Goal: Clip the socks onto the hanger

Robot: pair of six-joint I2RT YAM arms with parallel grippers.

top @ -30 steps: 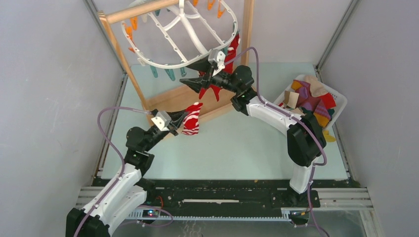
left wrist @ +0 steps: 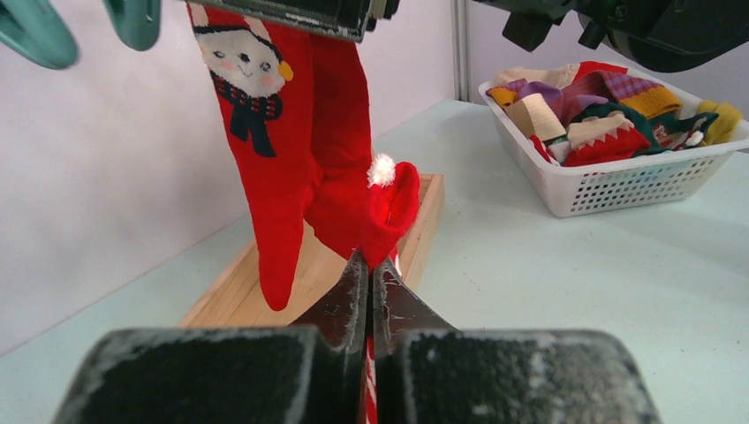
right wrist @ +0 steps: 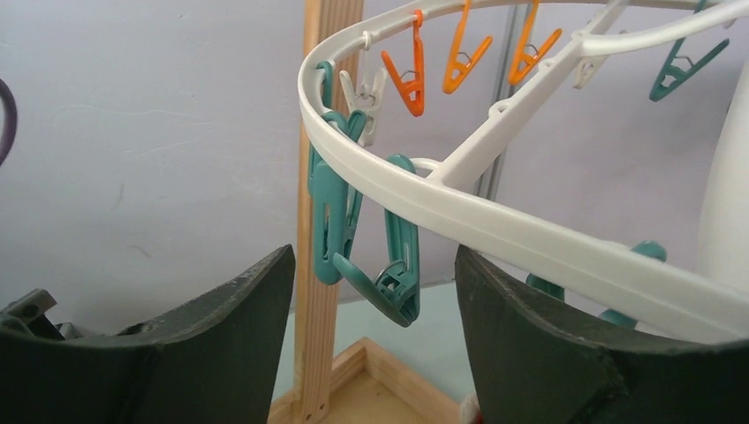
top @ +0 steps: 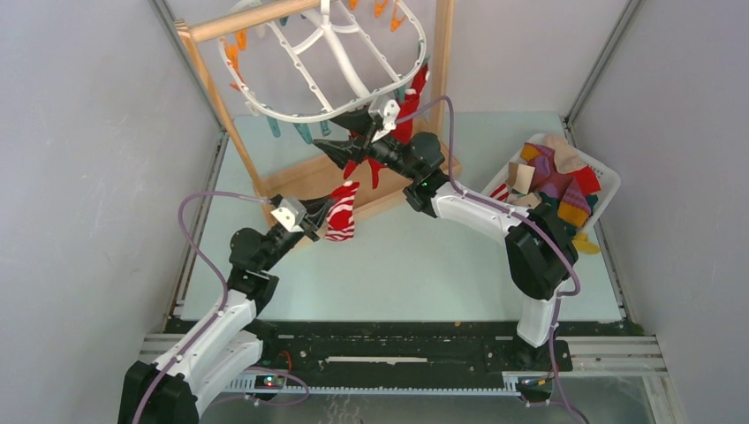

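Observation:
A red and white striped sock (top: 342, 213) hangs from my left gripper (top: 328, 207), which is shut on it. In the left wrist view the sock's red top with a white pompom (left wrist: 389, 208) pokes up past the fingertips. My right gripper is open at the rim of the white round hanger (top: 300, 117). Between its fingers, apart from them, hangs a teal clip (right wrist: 396, 284), with another teal clip (right wrist: 330, 221) beyond it. Red socks (left wrist: 278, 132), one with a white face above a dark scarf, hang beneath the hanger, behind the right gripper in the top view.
A white basket (left wrist: 578, 190) heaped with socks stands at the right of the table. The wooden stand (top: 223, 115) carries the hanger. Orange clips (right wrist: 460, 62) line its far rim. The table's front middle is clear.
My right gripper has shifted slightly left along the hanger rim, staying open. The hanger sways a little. The left gripper and its sock have hardly moved.

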